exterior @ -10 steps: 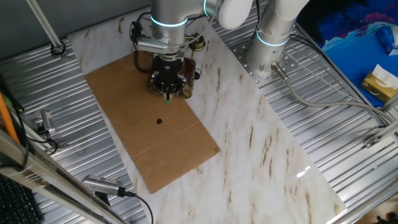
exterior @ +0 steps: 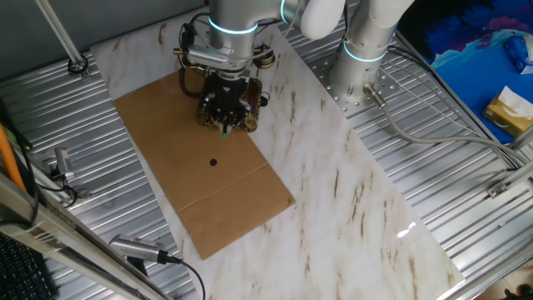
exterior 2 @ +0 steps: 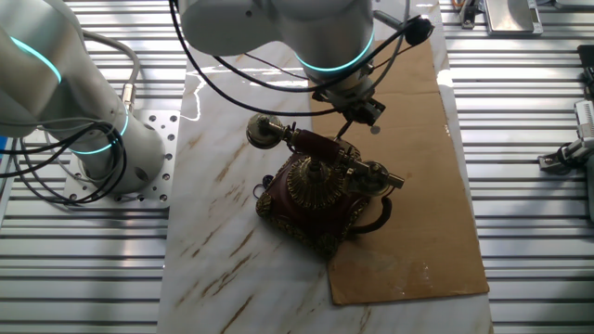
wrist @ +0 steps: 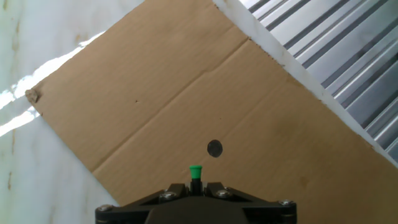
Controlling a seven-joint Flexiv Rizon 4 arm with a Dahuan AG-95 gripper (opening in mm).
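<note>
My gripper shows at the bottom of the wrist view, its dark fingers together. A narrow green tip stands out at their middle; whether it is part of the fingers or a held piece is not clear. An ornate dark-red and gold telephone (exterior 2: 311,199) stands partly on the cardboard, its handset (exterior 2: 318,146) lying across the top. In exterior view 2 the gripper (exterior 2: 345,132) hangs close to the handset; contact cannot be judged. From exterior view 1 the gripper (exterior: 224,136) largely covers the telephone (exterior: 252,122).
A brown cardboard sheet (exterior: 189,187) lies on the marble-patterned board (exterior: 341,225), with a small black disc (wrist: 214,148) on it. The sheet's lower part is clear. Slatted metal table (exterior: 87,158) surrounds the board, and a camera (exterior: 137,247) stands at its left edge.
The arm's wrist link has shifted slightly to the right in exterior view 1. The green tip, telephone and cardboard stay about where they were.
</note>
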